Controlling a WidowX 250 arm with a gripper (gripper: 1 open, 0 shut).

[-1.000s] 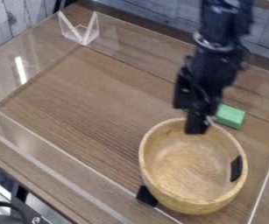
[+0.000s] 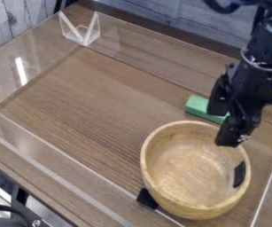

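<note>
My black gripper reaches in from the upper right, open, its fingers over the back edge of the wooden bowl and the green block. The green block lies on the table behind the bowl, partly behind the gripper. The round light-wood bowl sits empty in the lower right, with a dark oval patch on its right inner wall.
The wooden table is clear on the left and middle. A clear V-shaped holder stands at the back left. A small black piece lies at the bowl's lower left.
My gripper has moved a little to the right, uncovering more of the green block's left part and covering its right part.
</note>
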